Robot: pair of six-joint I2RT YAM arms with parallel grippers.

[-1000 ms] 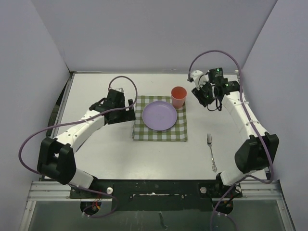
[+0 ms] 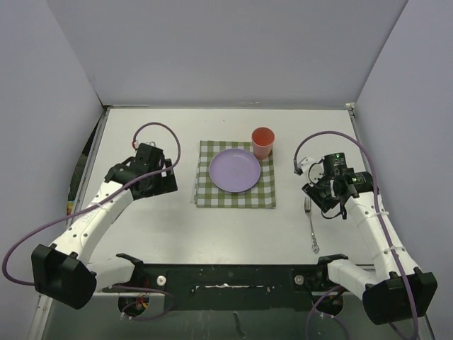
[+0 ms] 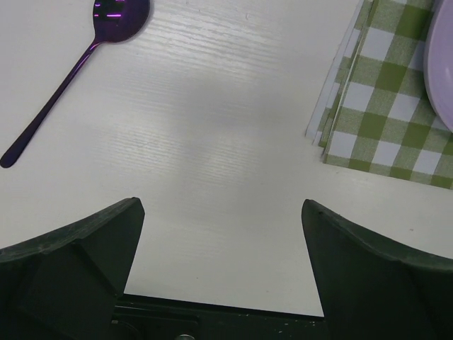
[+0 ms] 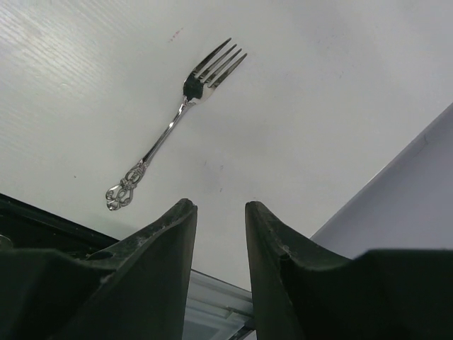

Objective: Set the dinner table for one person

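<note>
A silver fork [image 2: 311, 227] lies on the white table to the right of the placemat, tines pointing away from the front edge; the right wrist view shows the whole fork [image 4: 161, 138]. My right gripper [image 2: 321, 201] hovers near its tines, part open with nothing between its fingers. A green checked placemat [image 2: 237, 200] carries a purple plate [image 2: 235, 170] and, at its back right corner, a red cup [image 2: 262, 142]. To the left of the placemat, my left gripper [image 2: 171, 182] is open and empty. A dark purple spoon [image 3: 67, 81] lies beyond it, mostly hidden by the left arm from above.
Grey walls [image 2: 53, 99] close in the sides and back. A dark strip [image 2: 226, 283] runs along the table's front edge. Bare table [image 2: 233, 237] stretches in front of the placemat and behind it.
My right gripper has come down from beside the cup toward the front edge, over to the fork. The left gripper has drawn left, away from the placemat. Tableware has stayed put.
</note>
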